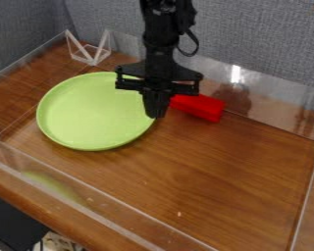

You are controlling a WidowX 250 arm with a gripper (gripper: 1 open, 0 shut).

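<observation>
My black gripper (157, 103) hangs at the right rim of a green plate (91, 116), its fingertips shut with nothing visible between them. Just behind it to the right, a red block (200, 108) lies on the wooden surface, partly hidden by the gripper.
A clear acrylic stand (86, 51) sits at the back left. Clear walls edge the wooden surface (219, 186), with grey panels behind. The front and right of the surface are clear.
</observation>
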